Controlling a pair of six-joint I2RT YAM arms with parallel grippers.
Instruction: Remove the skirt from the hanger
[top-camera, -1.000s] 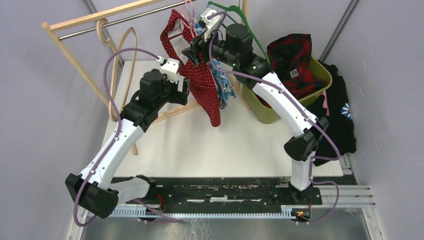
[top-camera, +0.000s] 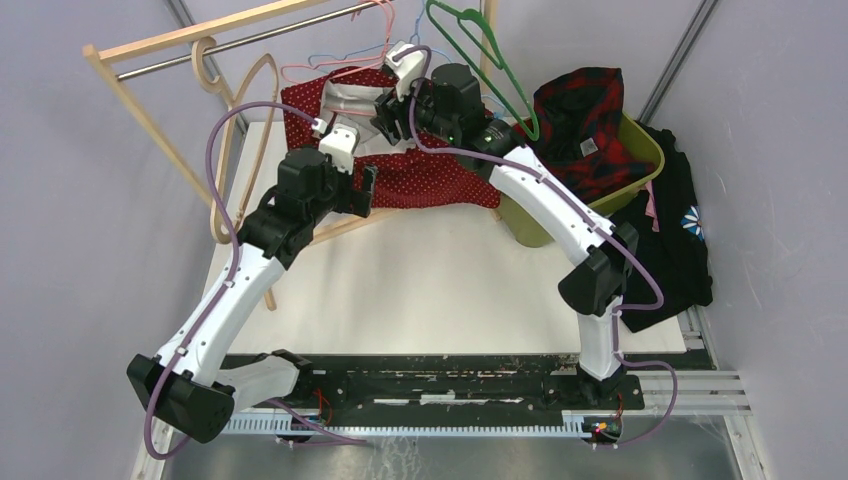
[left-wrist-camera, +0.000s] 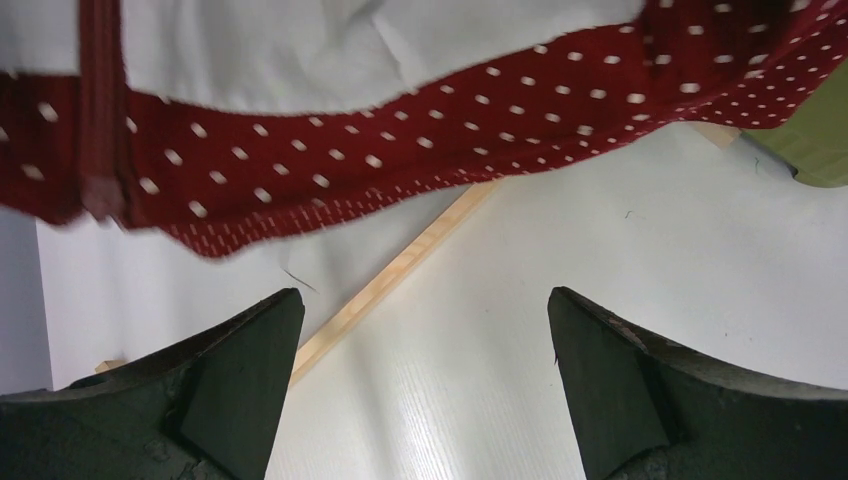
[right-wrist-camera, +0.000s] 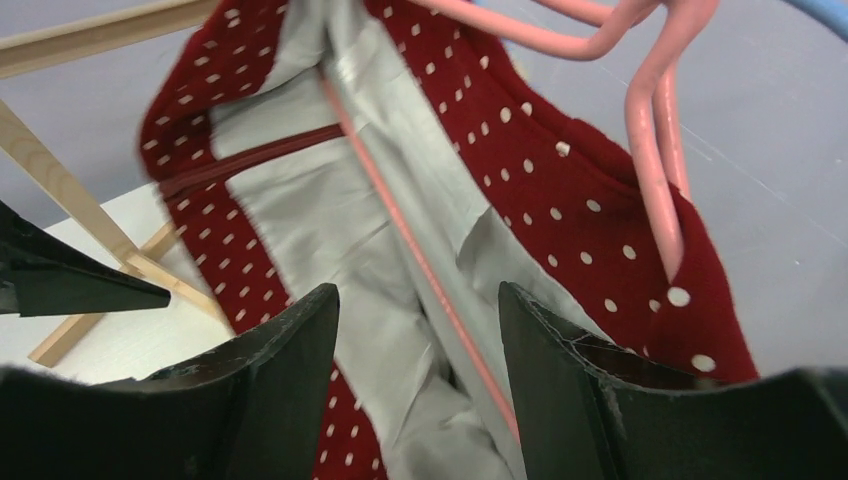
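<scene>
A dark red skirt (top-camera: 430, 180) with white dots and a pale lining (right-wrist-camera: 300, 190) hangs from a pink hanger (right-wrist-camera: 655, 150) at the rack. The hanger's lower bar crosses the lining in the right wrist view. My right gripper stands partly open in front of the lining and bar, a clear gap between its fingers; whether they touch the cloth I cannot tell. Below and left of the skirt is my left gripper, open and empty. The skirt's hem passes above its fingertips in the left wrist view.
A wooden rack (top-camera: 190, 36) with a metal rail spans the back. Beside the right arm hangs a green hanger (top-camera: 510, 85). The green basket (top-camera: 640, 150) holds plaid cloth, and dark clothes (top-camera: 675, 250) lie to its right. The white table's front is clear.
The skirt has swung from a narrow, slanting hang to face forward broadly, its hem higher, covering the blue cloth behind. My right gripper has shifted slightly; the left arm has barely moved.
</scene>
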